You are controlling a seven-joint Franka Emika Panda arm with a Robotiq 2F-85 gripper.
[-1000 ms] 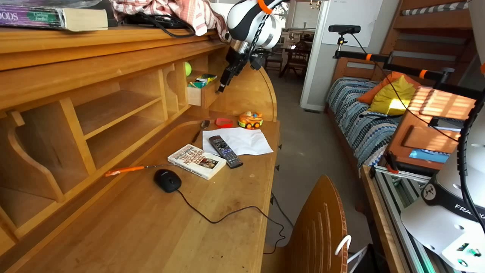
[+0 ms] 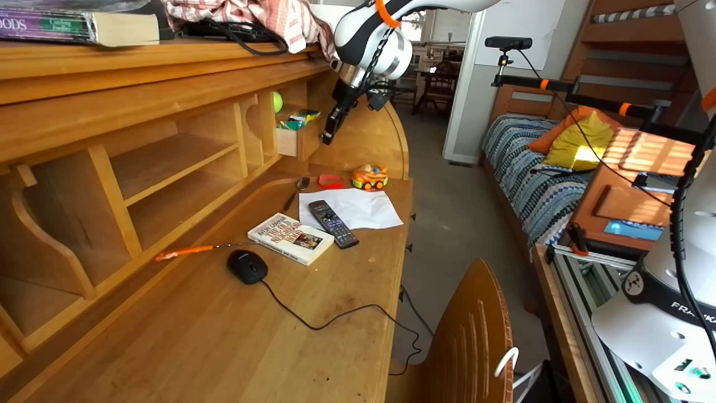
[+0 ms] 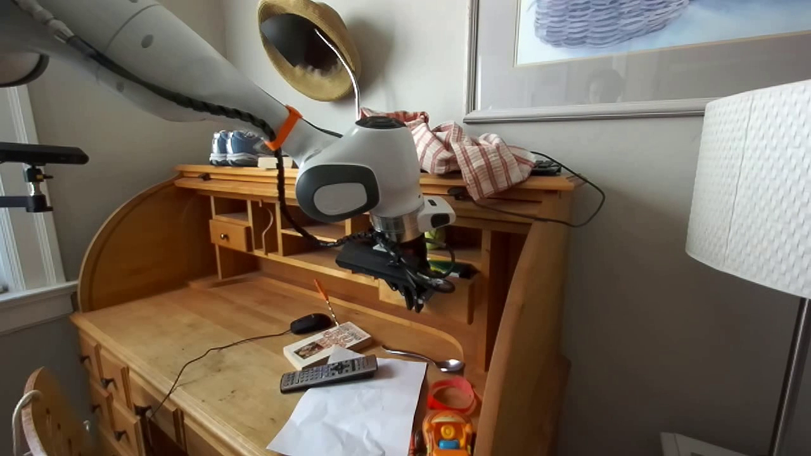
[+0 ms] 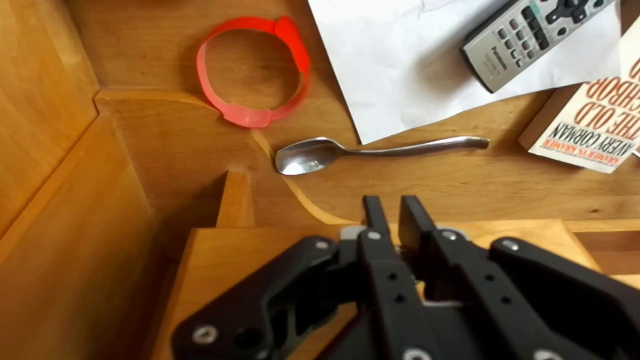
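Note:
My gripper shows a narrow gap between its two black fingertips, with nothing visible between the tips. A small pulled-out drawer (image 2: 287, 142) of the roll-top desk holds some colourful packets (image 2: 295, 121). In exterior view 1 the gripper (image 2: 326, 139) hangs just in front of that drawer. From exterior view 2, the gripper (image 3: 415, 304) covers part of the drawer front (image 3: 450, 301). Whether the fingers touch the drawer cannot be told, and any knob on it is hidden.
Below on the desktop lie a spoon (image 4: 306, 157), a red band (image 4: 255, 117), white paper (image 4: 384, 78), a remote (image 4: 510, 51) and a book (image 4: 591, 123). An orange toy car (image 2: 370, 177) stands near the desk's curved side panel (image 2: 369, 137). The desk's front half is mostly clear.
My gripper's tip has moved slightly down in exterior view 1, staying close to the drawer front. The drawer and desktop objects look unchanged.

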